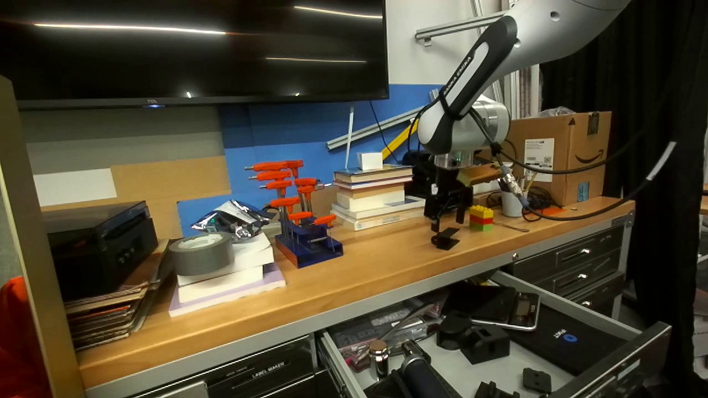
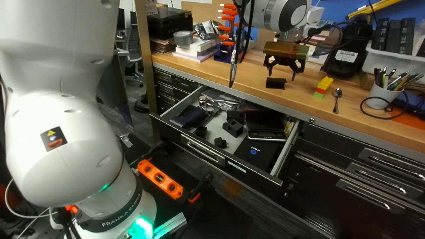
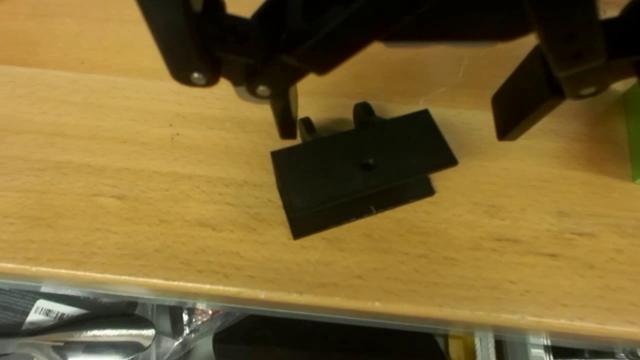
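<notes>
A small black bracket-like part (image 3: 366,165) lies on the wooden worktop, with two rounded tabs on its far side. The same black part (image 2: 275,83) shows in exterior view 2 near the bench's front edge, and the black part (image 1: 445,239) is below the arm in exterior view 1. Over it hangs my gripper, open, its fingers (image 3: 520,99) wide apart with nothing held. In the wrist view the left fingertip appears close to the part's upper left corner, the right one well clear. Exterior view 2 shows the gripper (image 2: 282,76) above and slightly behind the part.
A toy-brick stack (image 2: 323,87) and a spoon (image 2: 337,99) lie right of the gripper. Below the worktop, an open drawer (image 2: 225,159) holds several black items. Books (image 1: 371,199) and a hex-key stand (image 1: 308,242) stand left; the worktop between is bare.
</notes>
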